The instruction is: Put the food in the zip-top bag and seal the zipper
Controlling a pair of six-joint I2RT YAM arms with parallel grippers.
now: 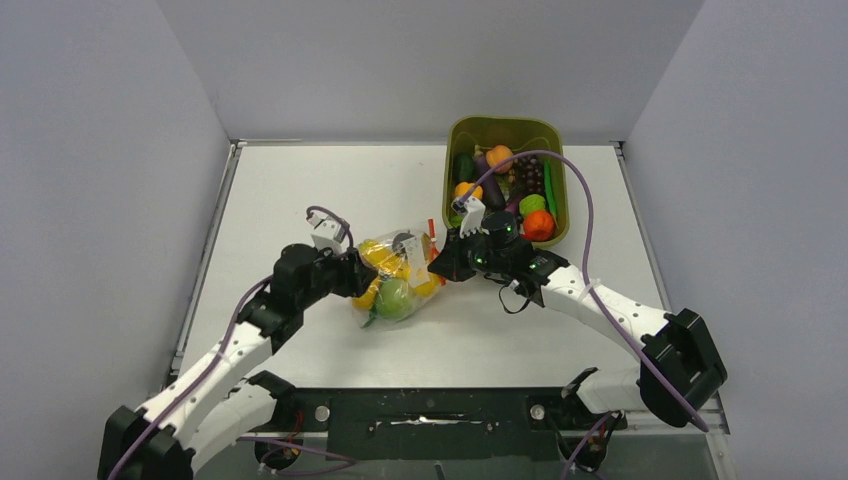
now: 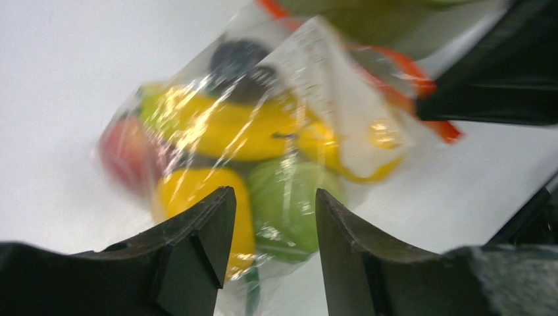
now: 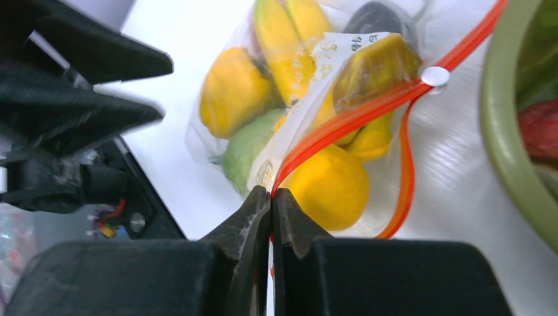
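The clear zip top bag (image 1: pixel 396 300) lies mid-table with food inside, including a green round item (image 2: pixel 289 204), yellow pieces (image 2: pixel 230 128) and a dark item (image 3: pixel 383 18). Its red-orange zipper edge (image 3: pixel 342 122) faces right, parted into two strips by its mouth, and carries a white round slider (image 3: pixel 435 76). My right gripper is shut on the near end of one strip. At the bag's left side, my left gripper (image 1: pixel 370 277) stands open over it; its fingers (image 2: pixel 217 217) appear apart with nothing clearly held between them.
An olive bin (image 1: pixel 560 200) holding more produce, among it an orange-red item (image 1: pixel 539 225), stands close behind the right gripper. The white table (image 1: pixel 290 190) is bare at the back left and along the front.
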